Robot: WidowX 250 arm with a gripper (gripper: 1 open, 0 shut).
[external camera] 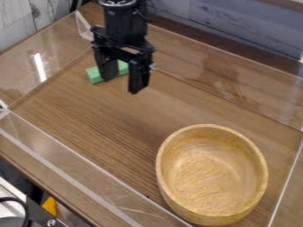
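My black gripper (122, 69) hangs over the wooden table at the upper middle of the camera view, fingers spread open with nothing visible between them. A green block (97, 74) lies on the table just behind and left of it, partly hidden by the gripper. A large yellow oval bowl (211, 173) sits at the lower right.
The wooden table (89, 137) is clear across its middle and upper right. A wall runs along the back right edge. Cables and a small yellow item (50, 205) are at the lower left, beyond the table's edge.
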